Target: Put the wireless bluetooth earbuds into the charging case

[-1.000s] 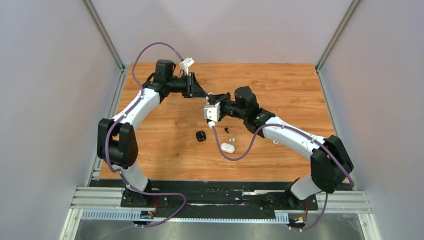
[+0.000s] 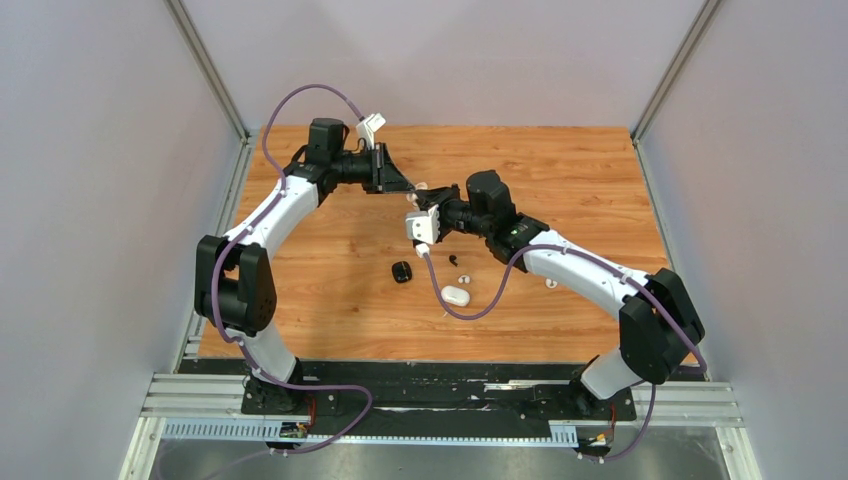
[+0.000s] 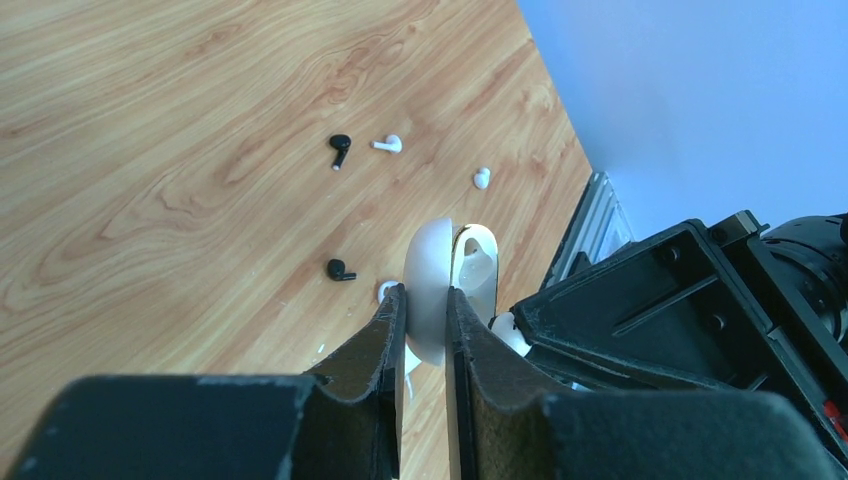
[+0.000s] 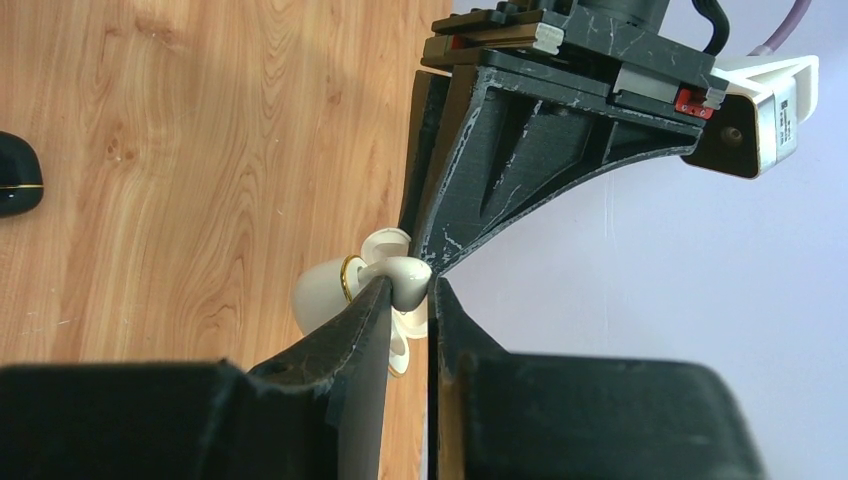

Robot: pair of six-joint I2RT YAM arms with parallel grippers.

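Observation:
Both arms meet above the upper middle of the table. In the left wrist view my left gripper has the open white charging case (image 3: 428, 270) between its fingertips, lid raised. My right gripper is shut on a white earbud (image 4: 400, 272), held at the case (image 4: 320, 295) in the right wrist view; whether it is seated I cannot tell. Loose on the table are black earbuds (image 3: 339, 146) and white earbuds (image 3: 390, 144).
A black case (image 2: 402, 271) and a closed white case (image 2: 455, 296) lie on the table (image 2: 340, 280) below the grippers. The table's left and back areas are mostly clear.
Almost nothing differs in the top view; the right arm has shifted very slightly, and both grippers remain together at the case.

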